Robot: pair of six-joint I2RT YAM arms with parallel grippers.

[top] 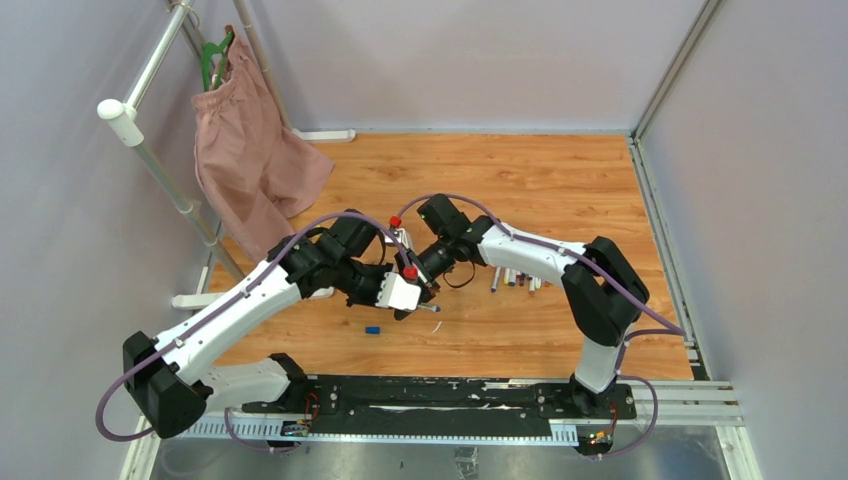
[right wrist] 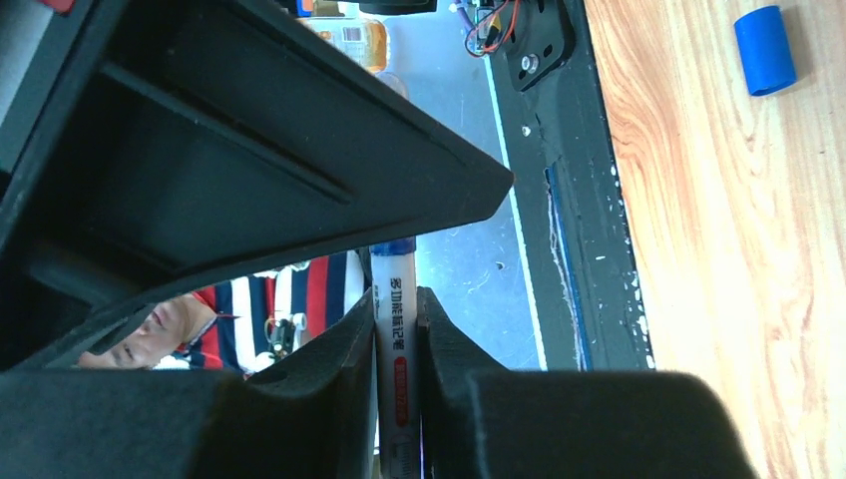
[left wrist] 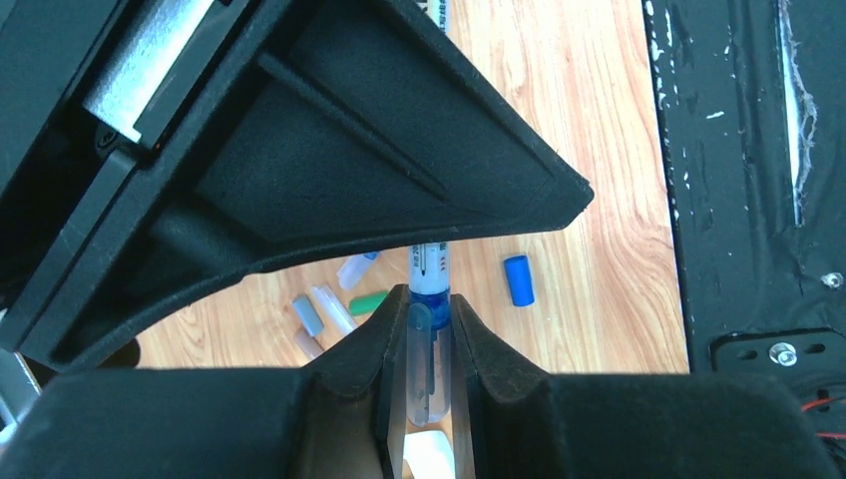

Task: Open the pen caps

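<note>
A white pen with a blue collar (left wrist: 430, 306) runs between my two grippers. In the left wrist view, my left gripper is shut on its clear cap (left wrist: 430, 384). A black finger of the right gripper crosses over the pen's white body (left wrist: 429, 263). In the right wrist view, the printed pen body (right wrist: 397, 349) lies between the fingers of my right gripper. Whether they press on it cannot be told. A left gripper finger (right wrist: 399, 170) hides part of the pen there. From above, one pen end (top: 431, 307) sticks out beside the crossed grippers.
A loose blue cap (top: 372, 330) lies on the wooden floor (top: 520, 345) near the front. Several pens (top: 520, 278) lie beneath the right arm. Small loose pieces, among them a green one (left wrist: 368, 303), lie below the left gripper. Pink shorts (top: 250, 140) hang at the left.
</note>
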